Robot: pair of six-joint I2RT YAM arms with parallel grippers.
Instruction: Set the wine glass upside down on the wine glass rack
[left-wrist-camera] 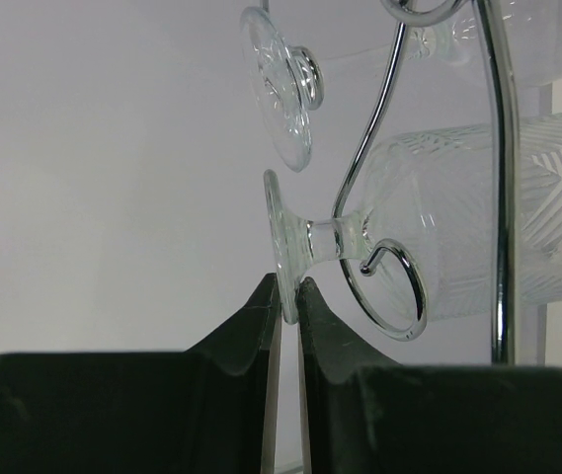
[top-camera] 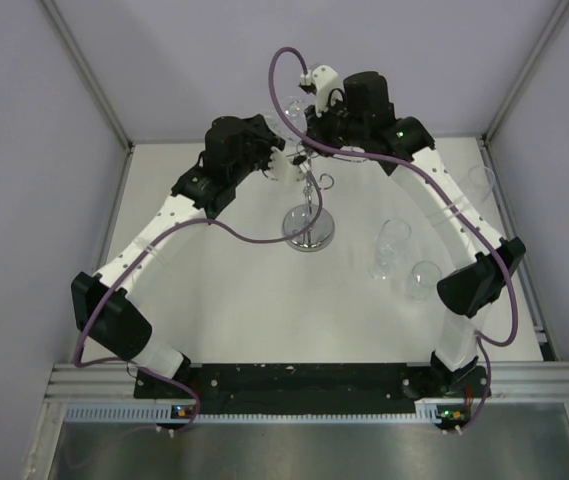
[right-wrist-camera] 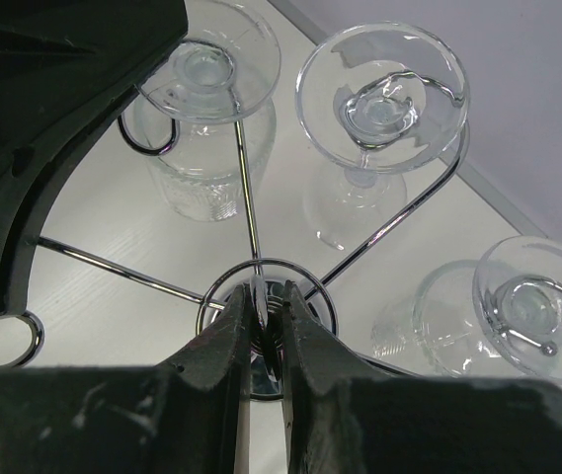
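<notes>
The clear wine glass hangs upside down, its etched bowl (left-wrist-camera: 429, 212) and short stem (left-wrist-camera: 322, 240) beside the curled hook (left-wrist-camera: 414, 296) of the metal rack. The hook appears to go around the stem. My left gripper has its fingertips close together on the edge of the glass's foot, with the thin rim between them. On the ring (right-wrist-camera: 223, 279) at the top of the rack, my right gripper is shut. From above, the rack's round base (top-camera: 309, 229) shows while both grippers cover its top.
Upside-down glasses hang on other rack hooks, including a middle glass (right-wrist-camera: 424, 148) and a right glass (right-wrist-camera: 493, 301). Clear glasses (top-camera: 392, 248) are on the table's right side. The table's front left is clear.
</notes>
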